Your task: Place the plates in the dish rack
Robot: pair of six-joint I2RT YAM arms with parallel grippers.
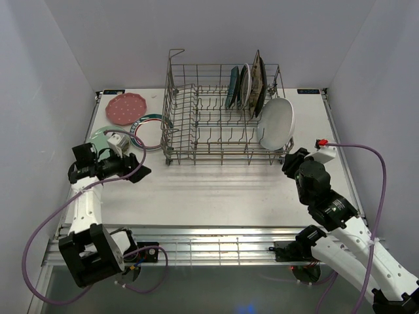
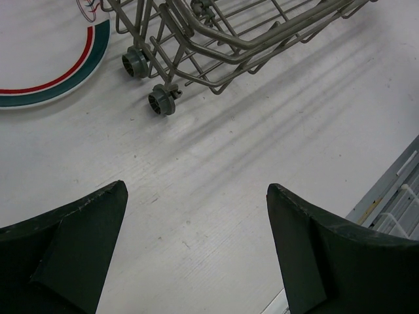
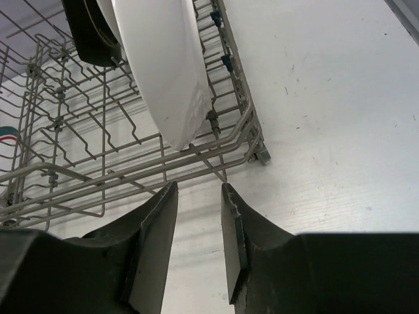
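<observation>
The wire dish rack (image 1: pixel 222 157) holds several plates upright at its right, including a white dish (image 1: pixel 275 124) at the front right corner. Loose on the left of the counter lie a pink plate (image 1: pixel 126 108), a red-and-teal rimmed plate (image 1: pixel 150 133) and a pale green plate (image 1: pixel 99 136), partly covered by my left arm. My left gripper is open over bare counter beside the rack, nothing between its fingers. My right gripper hangs just outside the rack's front right, fingers partly apart with nothing between them.
The counter (image 1: pixel 216 196) in front of the rack is clear, as is a strip right of it. Side walls flank the work area; a rail runs along the front edge.
</observation>
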